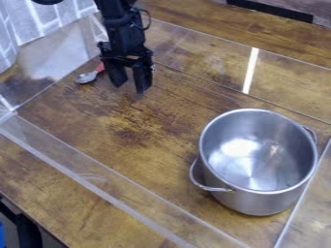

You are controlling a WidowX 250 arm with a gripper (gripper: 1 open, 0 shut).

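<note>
The black robot gripper [128, 74] hangs low over the wooden table at the upper left, its fingers pointing down. A small silver utensil with a red part [88, 77] lies just left of the fingers, partly hidden behind them. Nothing is between the fingers. A large steel pot [255, 161] with side handles stands at the lower right.
The wooden table [130, 145] is clear in the middle and lower left. Clear plastic strips or edges run along its left and right sides. A light, translucent sheet [29, 44] is at the upper left.
</note>
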